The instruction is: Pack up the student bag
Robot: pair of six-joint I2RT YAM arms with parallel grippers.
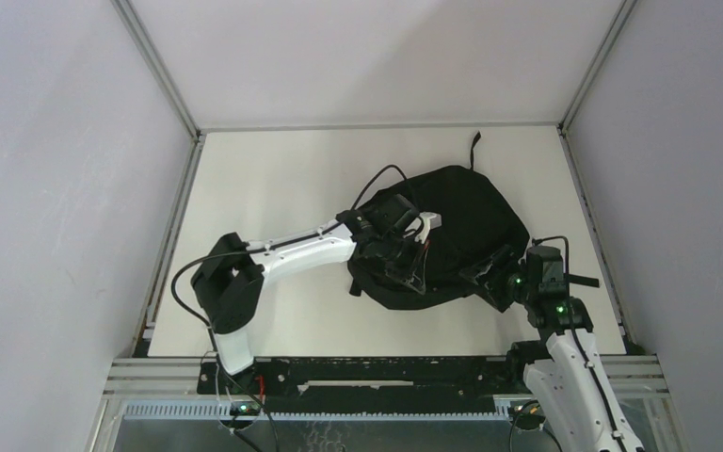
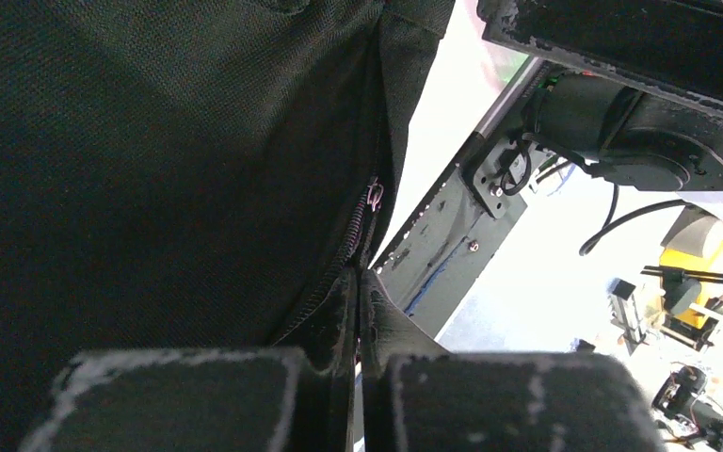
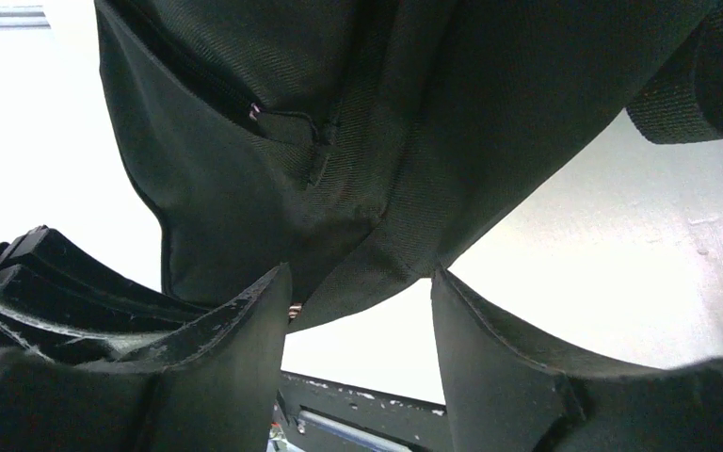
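The black bag [image 1: 461, 207] lies flat on the white table, filling much of both wrist views. My left gripper [image 1: 412, 281] is over its near left part; in the left wrist view the fingertips [image 2: 344, 306] are together at a zipper [image 2: 334, 259] with a small puller [image 2: 374, 196], and whether anything thin is between them is unclear. My right gripper [image 1: 485, 287] stands open over the bag's right part; in the right wrist view black fabric with a second zipper [image 3: 207, 75] lies between and beyond its fingers.
The table [image 1: 273, 169] is bare at the left and back. A strap [image 1: 475, 146] sticks out behind the bag, another [image 3: 697, 94] on the right. The table's front edge borders a black rail [image 1: 358, 367].
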